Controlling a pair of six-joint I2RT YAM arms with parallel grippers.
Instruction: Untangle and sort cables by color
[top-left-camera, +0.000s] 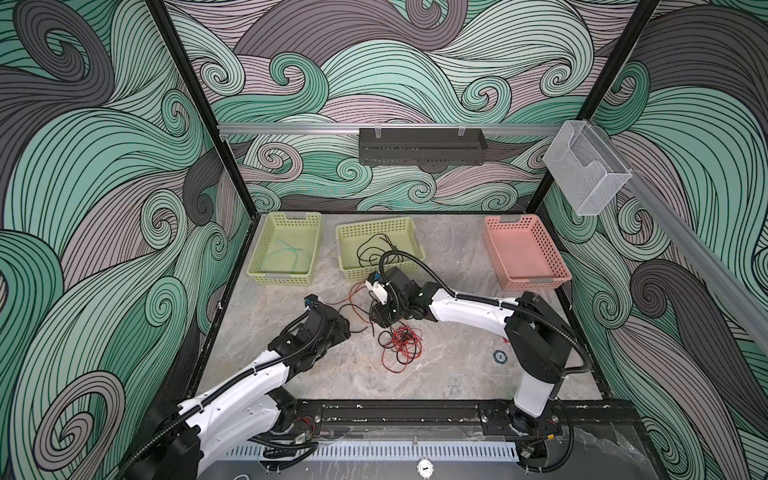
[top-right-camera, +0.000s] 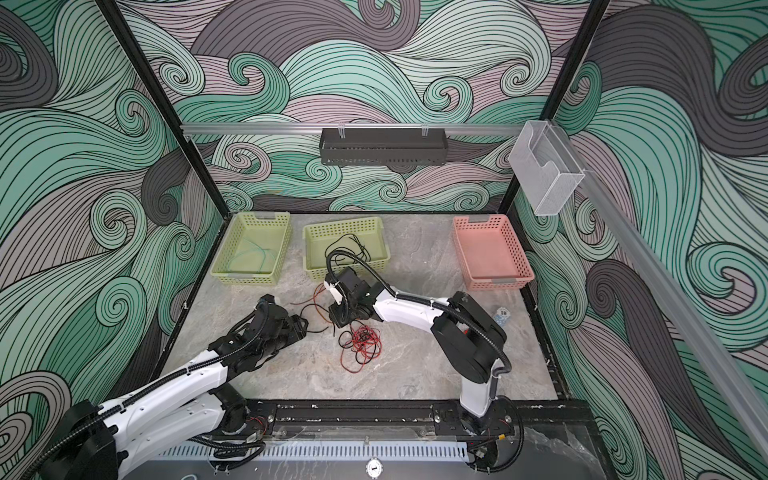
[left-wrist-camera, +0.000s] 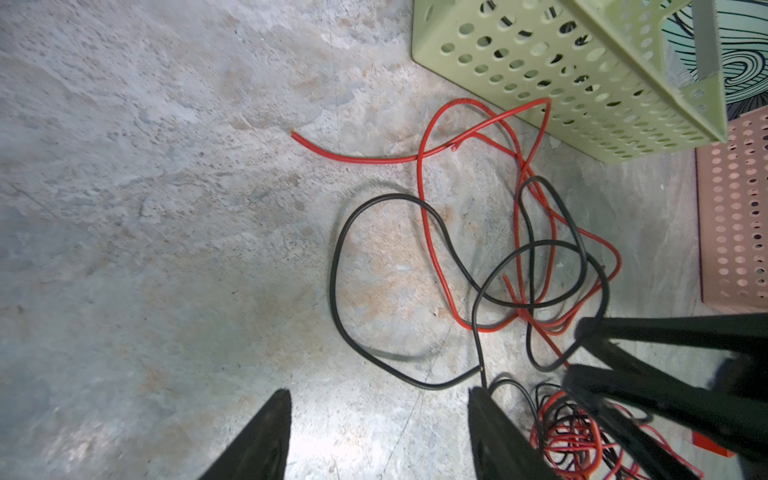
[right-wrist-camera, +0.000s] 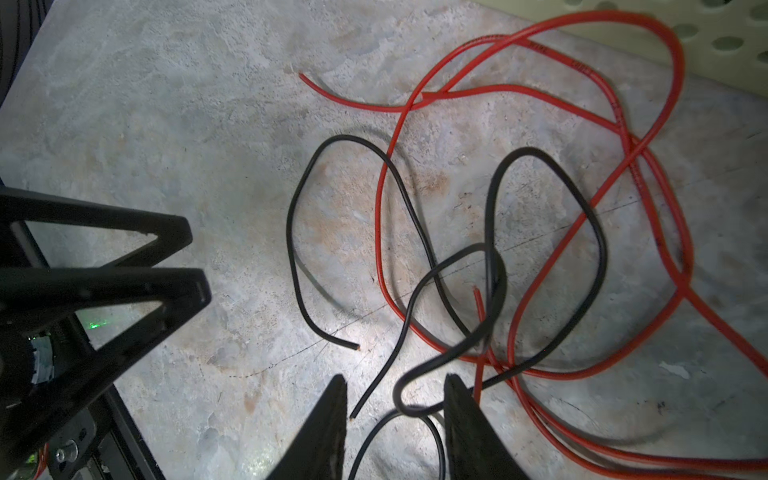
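Observation:
A black cable (left-wrist-camera: 333, 280) lies in loops over a red cable (left-wrist-camera: 436, 276) on the table, in front of the middle green basket (left-wrist-camera: 512, 60). Below them is a tangled pile of red and black cables (top-left-camera: 406, 342). My right gripper is over the loops with its fingers part way apart. A raised bend of black cable (right-wrist-camera: 404, 392) shows between its fingertips, not pinched. To the left, my left gripper stands open above bare table, nothing between its fingers. In the top left view the right gripper hides part of the loops.
The left green basket (top-left-camera: 257, 257) holds a thin teal cable (top-left-camera: 294, 254). Black cables (top-left-camera: 372, 253) lie in the middle basket. A pink basket (top-left-camera: 524, 248) at the right looks empty. A round blue disc (top-left-camera: 500, 357) lies right of the pile. The front left table is clear.

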